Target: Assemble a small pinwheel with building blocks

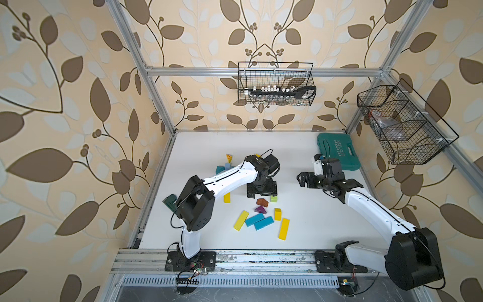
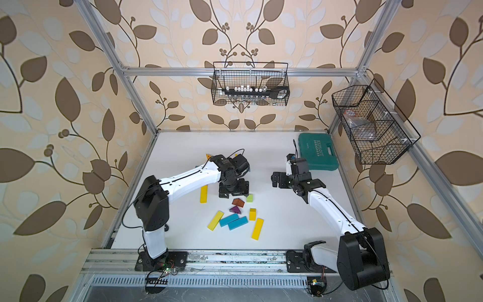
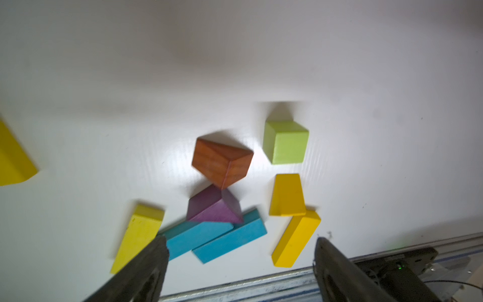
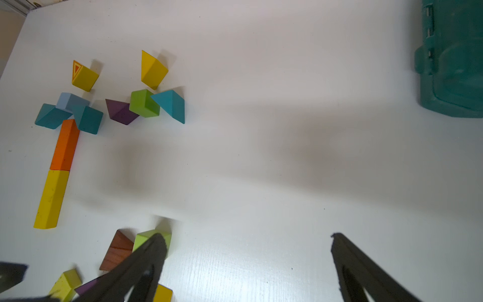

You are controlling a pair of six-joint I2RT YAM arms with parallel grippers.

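Observation:
Loose blocks lie on the white table. My left gripper (image 1: 261,190) hangs open over the middle, above a brown triangle (image 3: 221,161), a light green cube (image 3: 284,143), a purple triangle (image 3: 213,206), two blue bars (image 3: 229,241) and several yellow blocks (image 3: 294,239). My right gripper (image 2: 279,179) stands open at the right, nothing between its fingers. In the right wrist view, an orange bar (image 4: 64,145) meets a yellow one (image 4: 51,198) end to end, with blue blocks (image 4: 88,120), another purple triangle (image 4: 121,111), a green cube (image 4: 144,103) and small yellow pieces (image 4: 153,70) behind.
A teal case (image 1: 338,150) lies at the back right. Wire baskets (image 1: 276,85) hang on the back and right frame rails. Bare table lies between the block group and the case, and at the right front.

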